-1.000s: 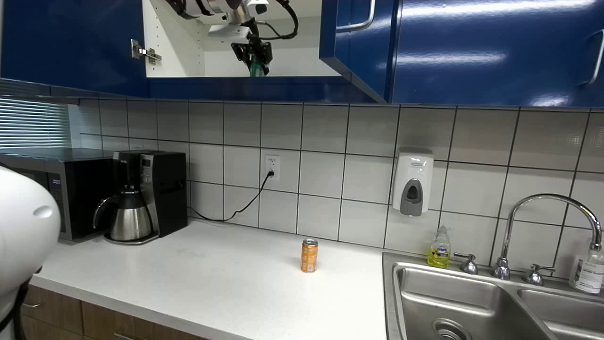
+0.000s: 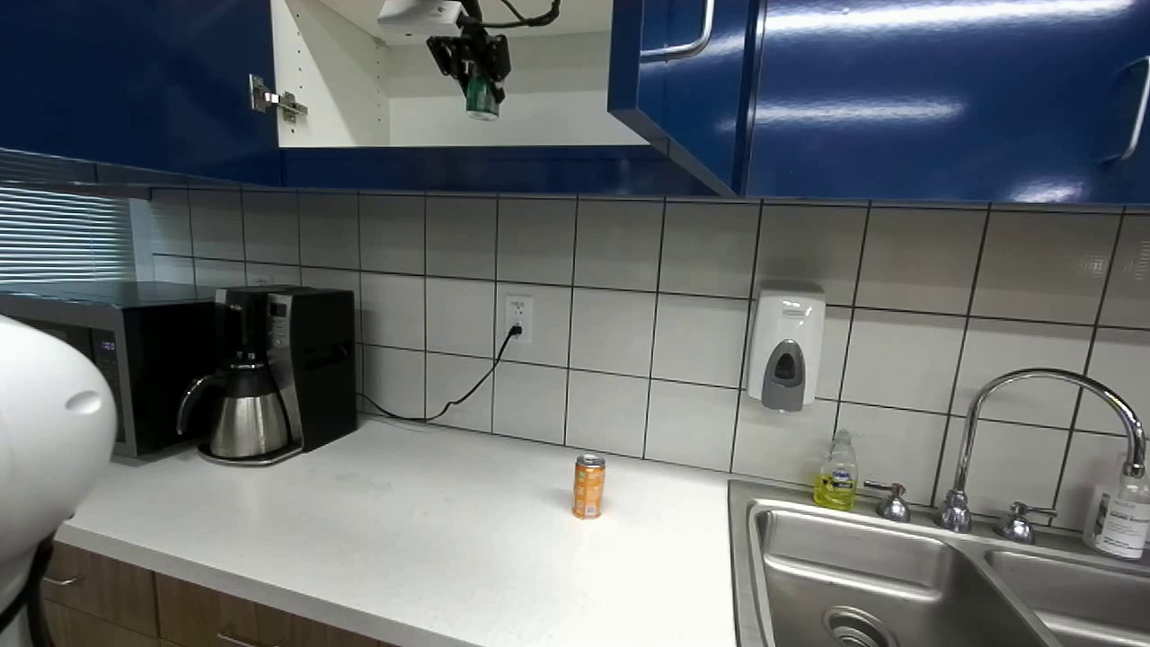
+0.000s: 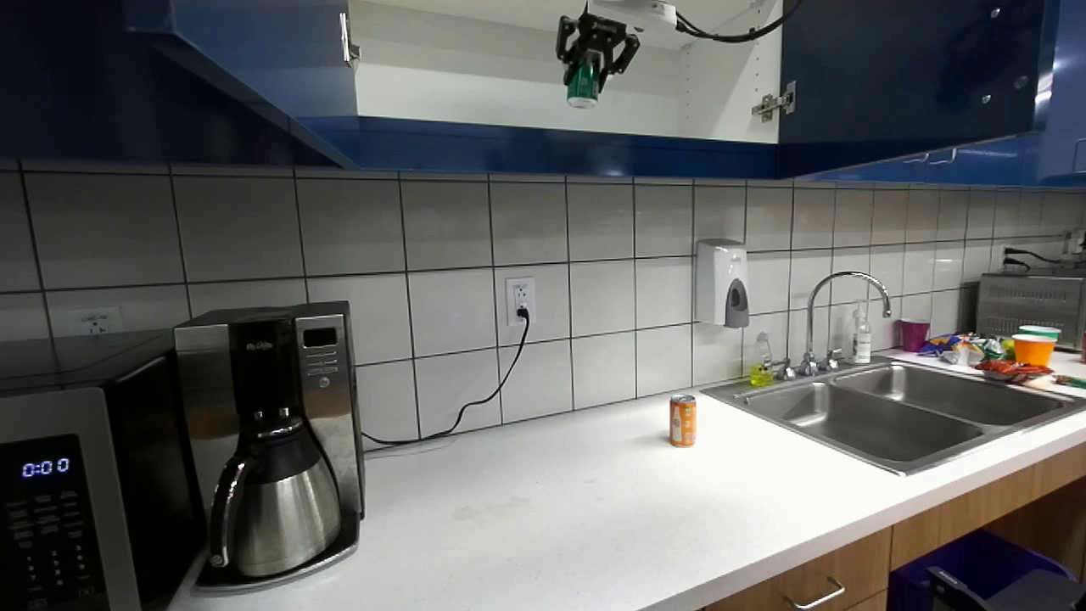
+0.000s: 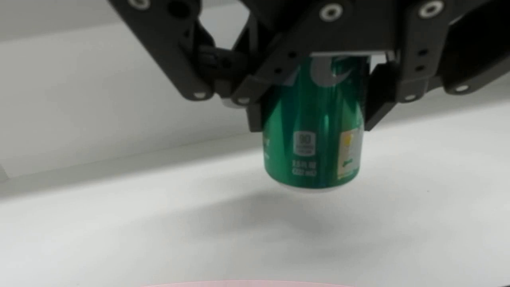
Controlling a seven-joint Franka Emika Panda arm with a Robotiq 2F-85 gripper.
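Observation:
A green can (image 4: 313, 138) is held upright between the black fingers of my gripper, its lower part sticking out below them. In exterior view 1 my gripper (image 2: 482, 88) hangs inside the open blue cabinet, with the green can (image 2: 482, 102) raised above the front edge of the shelf. Exterior view 2 shows the can (image 3: 583, 86) there too, clear of the shelf edge. On the white counter below stands an orange can (image 2: 588, 486), upright and alone.
Open cabinet doors (image 2: 690, 97) flank the opening on both sides. A coffee maker (image 3: 275, 438) and a microwave (image 3: 92, 479) occupy the counter's left end. The sink (image 2: 852, 561) lies to the right, with a dish soap bottle (image 2: 836, 474) behind it. The cabinet shelf (image 4: 143, 239) looks bare around the can.
My gripper has risen and shifted slightly left in exterior view 1. The green can came up with it, and its bottom now shows above the shelf edge that hid it.

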